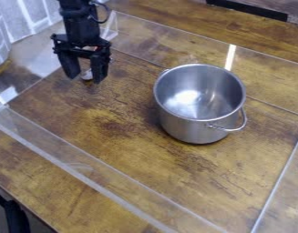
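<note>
My black gripper [82,62] is low at the upper left of the wooden table [127,173], its fingers pointing down. A small light-coloured object [86,75] sits right at the fingers, mostly hidden by them. Whether the fingers are shut on it, or only around it, I cannot make out. A large steel pot [198,104] with a wire handle stands upright on the right half of the table, apart from the gripper and empty inside.
Clear plastic strips or panels run along the left side and right edge of the work area. The middle and lower part of the table are bare, as is the space behind the pot.
</note>
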